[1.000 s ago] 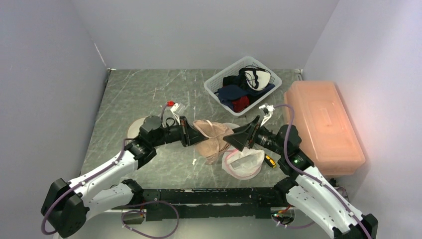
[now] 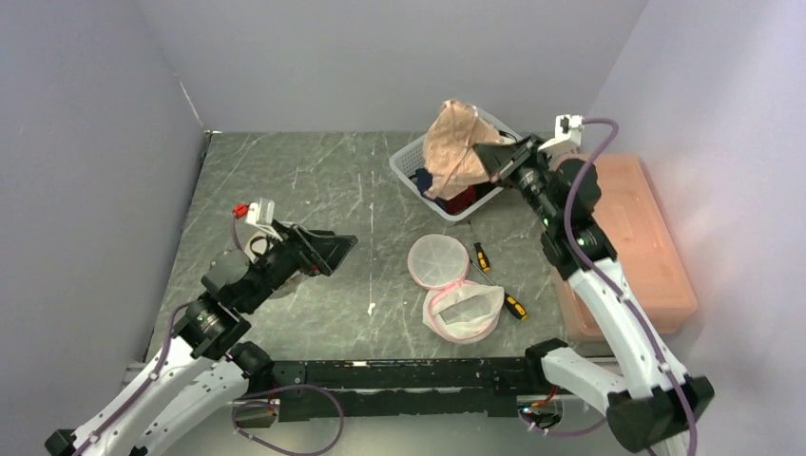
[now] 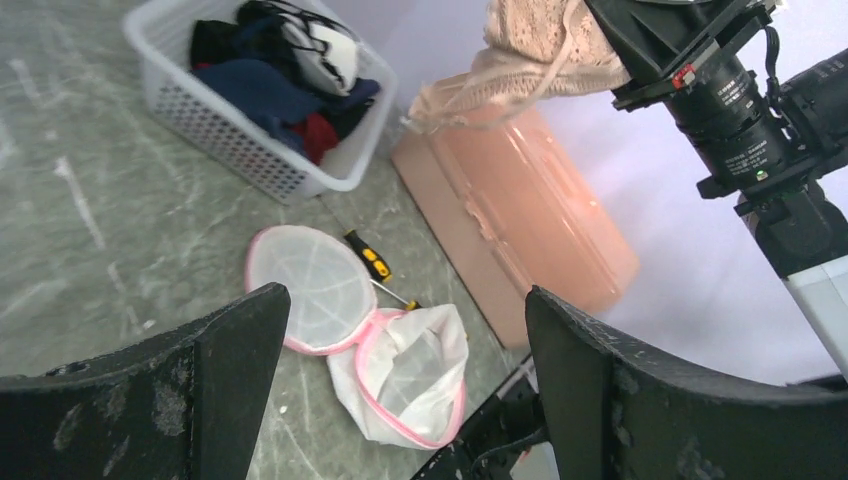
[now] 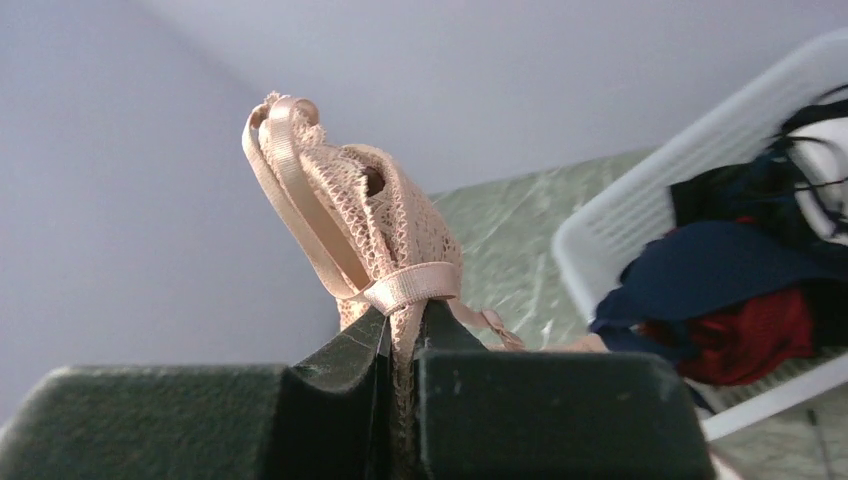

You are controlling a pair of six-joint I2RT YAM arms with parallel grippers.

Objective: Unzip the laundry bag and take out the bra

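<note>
The beige lace bra (image 2: 454, 152) hangs above the white basket at the back, with my right gripper (image 2: 492, 163) shut on it. In the right wrist view a strap and bunched lace of the bra (image 4: 405, 235) come out between the closed fingers. My left gripper is open and empty, over the left side of the table. A small round laundry bag lies open near the front: its lid (image 2: 438, 261) is folded back and its white mesh body (image 2: 466, 312) has a pink rim. Part of the bra is out of frame in the left wrist view.
The white basket (image 3: 225, 130) holds dark, red and white garments. Two yellow-and-black screwdrivers (image 2: 514, 306) lie beside the open bag. An orange storage box (image 2: 627, 247) stands to the right. Bare table spreads across the left and middle.
My left gripper has let go of the bra and drawn back left. The right gripper has carried the bra over the basket.
</note>
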